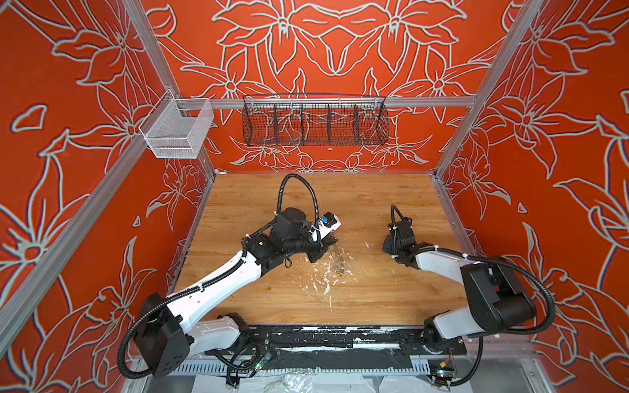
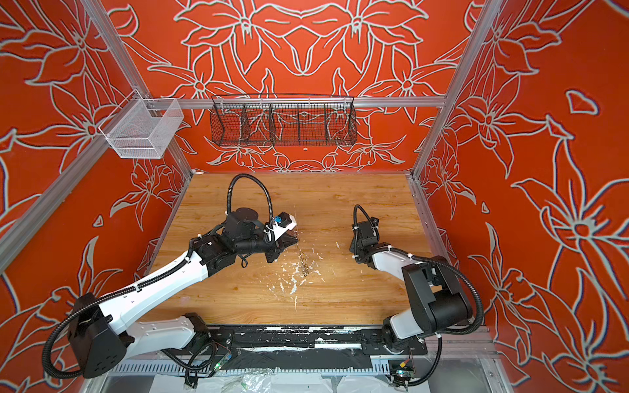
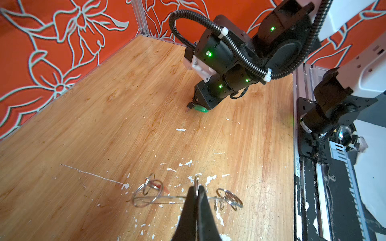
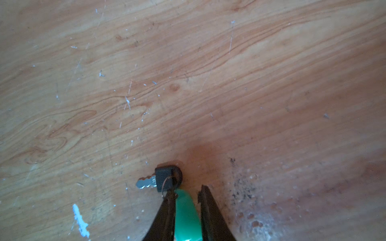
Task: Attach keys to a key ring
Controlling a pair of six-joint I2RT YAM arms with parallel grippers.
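In the left wrist view my left gripper is shut on thin metal wire with coiled rings (image 3: pixel 150 185) at both sides, held over the table. My right gripper is down at the table, its fingers part open around a green key fob (image 4: pixel 187 217). A key (image 4: pixel 146 182) with a black head (image 4: pixel 164 178) lies beside the fob, with a thin ring at it. Whether the fingers touch the fob is unclear. In both top views the arms hide these small objects.
The wooden table (image 1: pixel 340 196) is mostly bare, with pale worn patches in the middle. A black wire basket (image 1: pixel 314 124) and a white basket (image 1: pixel 177 131) hang on the rails above it.
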